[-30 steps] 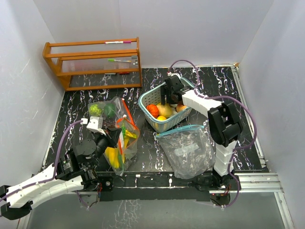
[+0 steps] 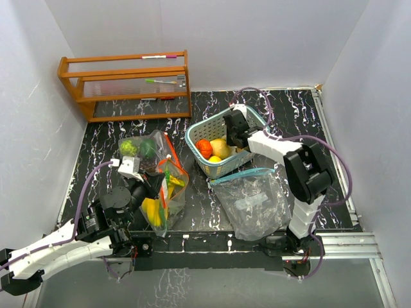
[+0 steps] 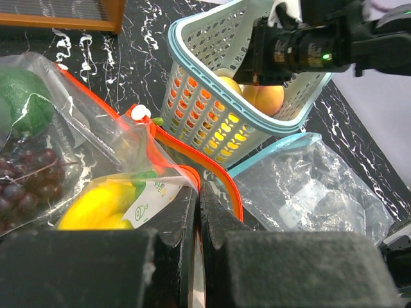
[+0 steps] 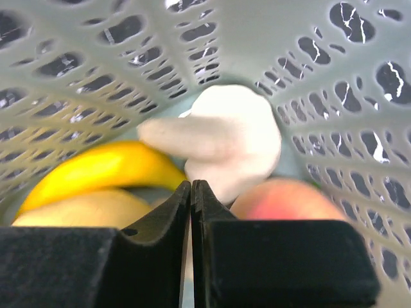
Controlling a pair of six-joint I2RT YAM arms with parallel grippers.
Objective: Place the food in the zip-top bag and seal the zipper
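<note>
My right gripper is down inside the plastic basket, shut among the fruit; in the right wrist view its fingers meet near a banana, a peach and pale items, and what is between them is hidden. An orange fruit and yellow fruit lie there too. My left gripper is shut at the edge of an open zip bag holding yellow food, with only thin plastic visible at its fingers. Grapes and green produce lie behind the yellow food in the same bag.
An empty zip bag lies flat below the basket. A wooden rack stands at the back left. Bare table shows at the right.
My right gripper has shifted slightly to the right and down within the basket, and its cable has moved. The left arm has stayed still.
</note>
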